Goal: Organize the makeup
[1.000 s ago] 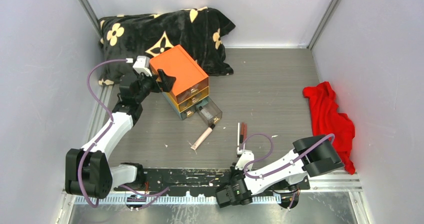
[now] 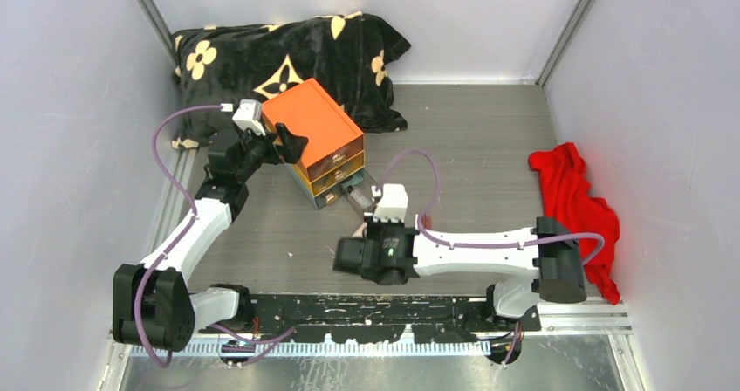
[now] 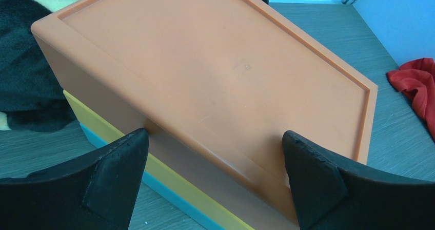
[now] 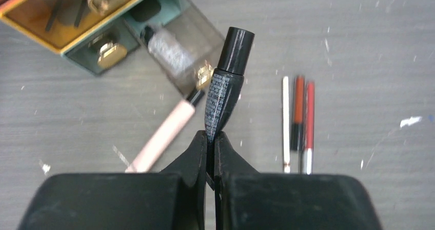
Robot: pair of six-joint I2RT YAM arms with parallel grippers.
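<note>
An orange-topped drawer organizer [image 2: 310, 116] stands at upper centre; its bottom clear drawer [image 4: 197, 40] is pulled out with a bottle [image 4: 170, 50] inside. My left gripper straddles the organizer's top edge, fingers apart, one on either side; whether they press it is unclear. My right gripper is shut on a black tube [image 4: 225, 81], held up near the open drawer. On the table lie a pink tube [image 4: 163, 132], a white pencil [image 4: 285, 122] and two reddish sticks [image 4: 310, 117].
A black patterned cushion [image 2: 218, 68] lies behind the organizer. A red cloth [image 2: 567, 190] lies at the right wall. The back right of the table is clear.
My right arm has swung from the near edge up and forward toward the open drawer, with the black tube in its gripper. The left arm has not visibly moved.
</note>
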